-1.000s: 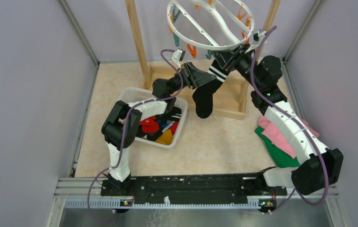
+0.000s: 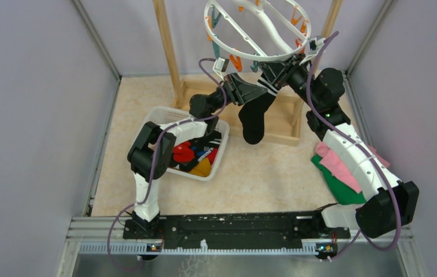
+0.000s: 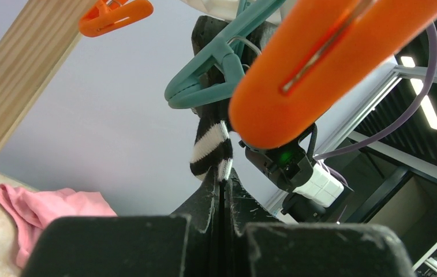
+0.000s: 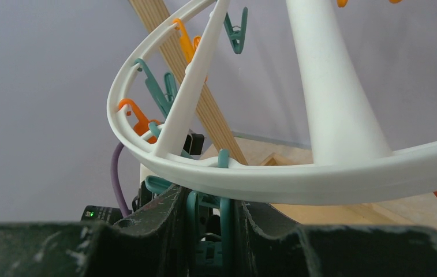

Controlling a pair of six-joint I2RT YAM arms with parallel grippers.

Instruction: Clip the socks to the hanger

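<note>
A black sock (image 2: 254,118) with white stripes near its cuff hangs below the front rim of the white round hanger (image 2: 227,47). My left gripper (image 2: 265,91) is shut on the striped part; in the left wrist view the cloth (image 3: 210,144) rises from its fingertips. At the rim, my right gripper is shut on a teal clip (image 4: 226,231), pressing it between its fingers. An orange clip stands nearer the left wrist camera and covers part of the scene. Whether the cuff lies within the squeezed clip's jaws cannot be seen.
Orange clips (image 2: 235,62) hang close to the left gripper. Left of the hanger stand sits a white basket (image 2: 223,144) of socks. Pink cloth (image 2: 338,166) and green cloth (image 2: 340,187) lie at the right. The table's front middle is free.
The left gripper and the sock have shifted slightly right, towards the right gripper. The right arm stays where it was at the rim.
</note>
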